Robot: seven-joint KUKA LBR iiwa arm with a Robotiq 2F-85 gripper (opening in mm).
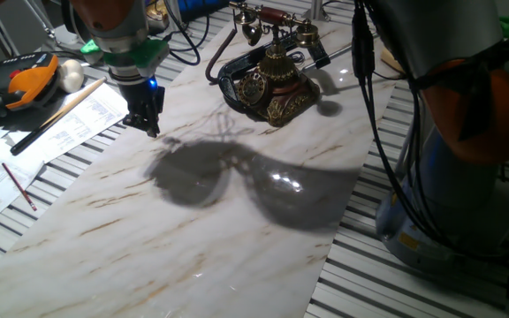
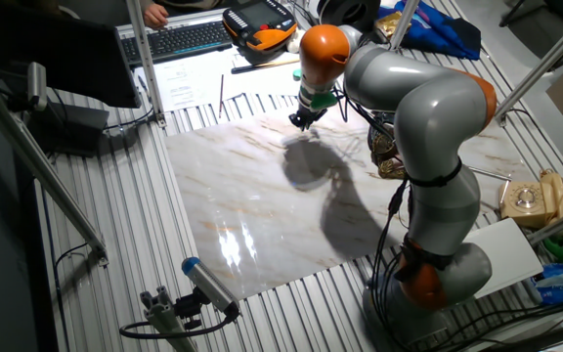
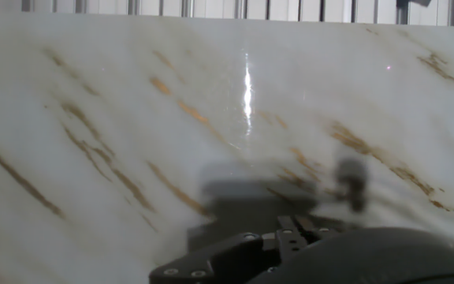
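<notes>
My gripper (image 1: 154, 132) hangs over the far left part of the marble-patterned board (image 1: 104, 238), left of an ornate antique telephone (image 1: 277, 88) and well apart from it. In the wrist view the fingers of my gripper appear brought together at the bottom edge, partly covered by a dark rounded part. Nothing shows between them. Below is only bare board with brown veins and the arm's shadow. Seen from exterior view 2, my gripper (image 2: 306, 121) is above the board's far edge, and the arm hides much of the antique telephone (image 2: 384, 147).
Papers (image 1: 73, 128) with a dark stick and a pencil (image 1: 18, 185) lie beyond the board's left edge. An orange-black device (image 1: 16, 84) stands behind them. A beige telephone (image 2: 531, 200) sits right of the arm. The board's front and left areas are clear.
</notes>
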